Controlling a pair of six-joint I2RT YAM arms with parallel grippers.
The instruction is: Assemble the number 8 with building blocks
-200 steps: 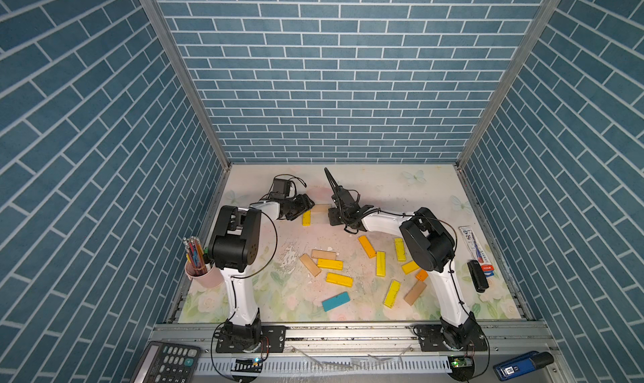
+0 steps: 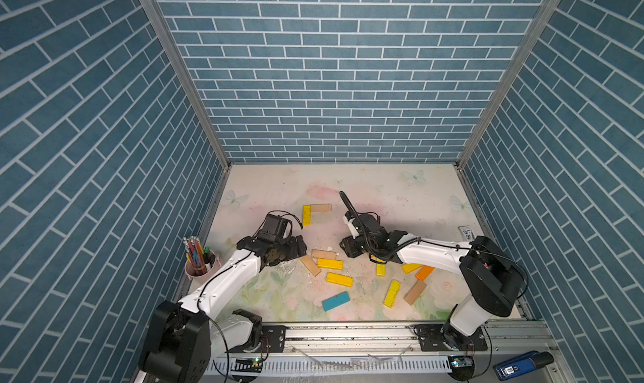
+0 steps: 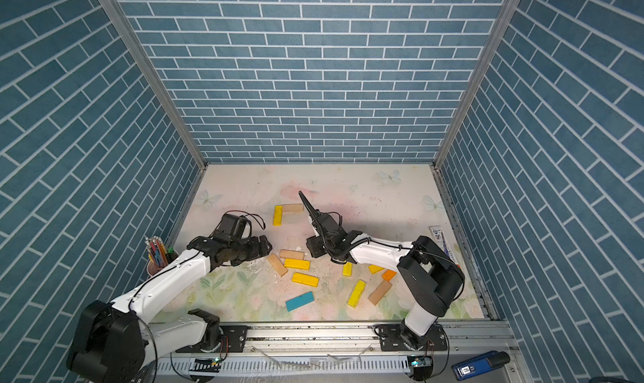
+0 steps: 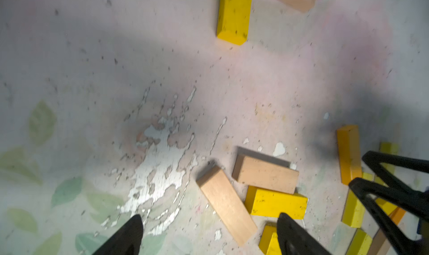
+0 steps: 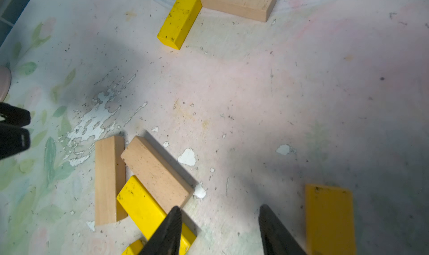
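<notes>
A yellow block (image 2: 306, 216) and a wooden block (image 2: 321, 208) form a corner at the back of the table. Nearer the front lie two loose wooden blocks, one (image 4: 227, 205) slanted and the other (image 4: 267, 173) beside a yellow block (image 4: 278, 204). My left gripper is above the slanted wooden block, its fingers apart and nothing between them. To the right of the wooden pair is my right gripper, parted over bare table. An orange-yellow block (image 5: 329, 221) lies just right of its fingers.
More yellow blocks, an orange block (image 2: 424, 273), a wooden block (image 2: 414, 292) and a blue block (image 2: 335, 301) are spread over the front and right. A pen cup (image 3: 159, 265) stands at the left edge. The back right is clear.
Both grippers have drawn back from the corner of blocks toward the front. The left has come up beside the loose wooden blocks; the right has moved slightly rightward. The corner blocks stay in place.
</notes>
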